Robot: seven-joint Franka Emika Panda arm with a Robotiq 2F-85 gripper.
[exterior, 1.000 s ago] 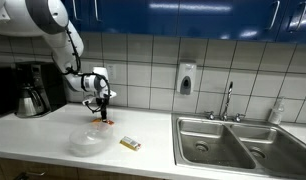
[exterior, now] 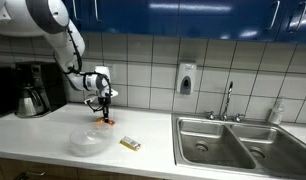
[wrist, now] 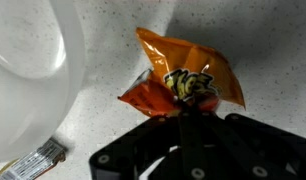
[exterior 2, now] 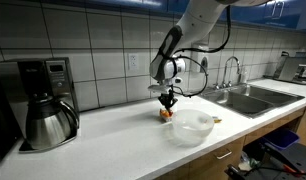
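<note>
A crinkled orange packet [wrist: 198,68] with a red-orange part lies under my fingers in the wrist view, its foil folded up around the tips. My gripper is shut, with the thin wrapper seeming to be pinched between its fingertips. Seen from exterior view 2, the packet [exterior 2: 165,113] is directly below the gripper [exterior 2: 168,101], at or just above the counter. Beside it stands a clear, whitish bowl [exterior: 91,140], whose rim [wrist: 71,55] shows at the left of the wrist view. What the bowl holds is hard to see.
A small yellow-grey item [exterior: 130,144] lies on the counter right of the bowl. The coffee maker [exterior 2: 43,105] stands at the counter's far end, and the sink [exterior: 218,145] is at the right. Open counter lies in front of the coffee maker.
The gripper has shifted only slightly. The orange packet lay flatter and wider below it before; now it looks more bunched up at the fingertips.
</note>
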